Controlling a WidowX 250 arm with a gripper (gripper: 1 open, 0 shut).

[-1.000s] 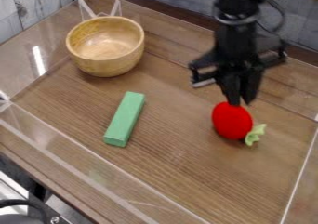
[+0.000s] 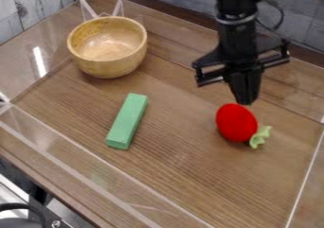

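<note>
The black gripper (image 2: 236, 69) hangs over the right part of the wooden table, its finger tips above and a little behind a red round object with a pale green leafy top (image 2: 236, 122). Whether the fingers are fully closed is hard to make out. A green block (image 2: 128, 120) lies left of centre. A tan bowl (image 2: 109, 49) stands at the back left.
Bare table (image 2: 152, 184) spreads across the front and middle. A raised edge runs along the back right, behind the arm. Dark cables or fittings show at the lower left corner.
The gripper has stayed about where it was a moment ago, just above the red object. The red object, green block and bowl lie where they were.
</note>
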